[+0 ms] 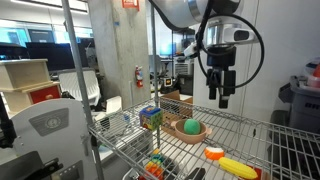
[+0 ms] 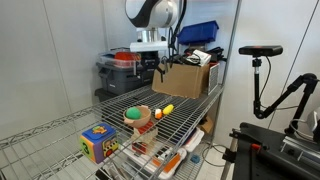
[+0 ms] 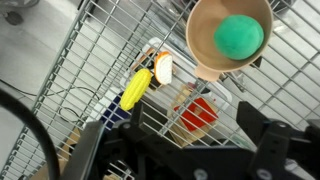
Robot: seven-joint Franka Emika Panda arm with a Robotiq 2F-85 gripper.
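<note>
My gripper (image 1: 219, 99) hangs in the air above the wire rack (image 1: 118, 140), pointing down, its fingers open and empty. A brownish bowl (image 1: 187, 138) with a green ball (image 1: 193, 127) in it rests on the rack, below and left of the gripper in exterior view 1. In the wrist view the bowl (image 3: 204, 45) is at the upper right. Nearby lie an orange-and-white piece (image 3: 162, 68) and a long yellow corn-like item (image 3: 135, 90). At the rack's other end stands a colourful box (image 2: 99, 143). Nothing touches the fingers (image 3: 88, 145).
Under the wires, a lower level holds a red item (image 3: 200, 113) and other clutter. A cardboard box (image 2: 182, 77) and dark bins (image 2: 122, 77) stand beyond the rack. The rack has bare stretches around the bowl.
</note>
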